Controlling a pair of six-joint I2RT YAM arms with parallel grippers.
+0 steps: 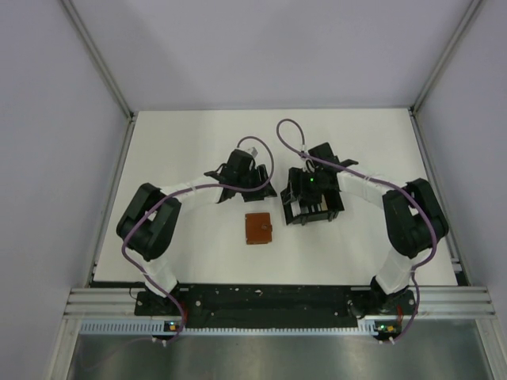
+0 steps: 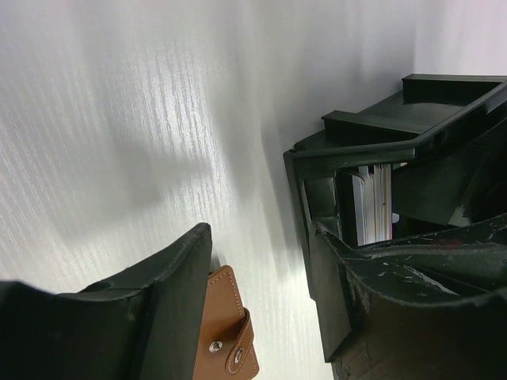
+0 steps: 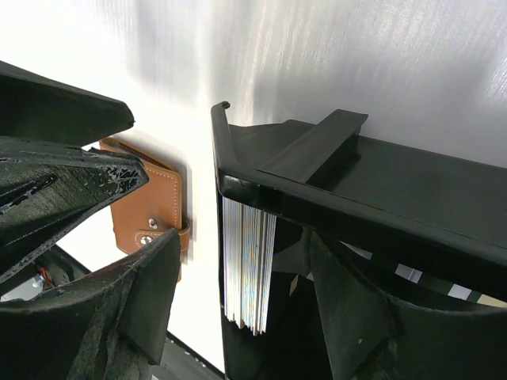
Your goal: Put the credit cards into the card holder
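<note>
The brown leather card holder (image 1: 258,228) lies closed by its snap strap on the white table. To its right, a black compartment box (image 1: 314,215) contains the credit cards; a stack of cards (image 3: 249,265) stands on edge in its leftmost compartment. My right gripper is over that compartment, fingers part open, the card stack between its fingers with gaps showing. My left gripper is open and empty, just left of the box, above and beyond the holder; its right finger (image 2: 333,293) is close to the box's corner.
More card edges (image 3: 408,274) show in the box's other compartments. The two grippers are very close together at the box's left end. Bare table (image 1: 186,146) extends to the left and behind.
</note>
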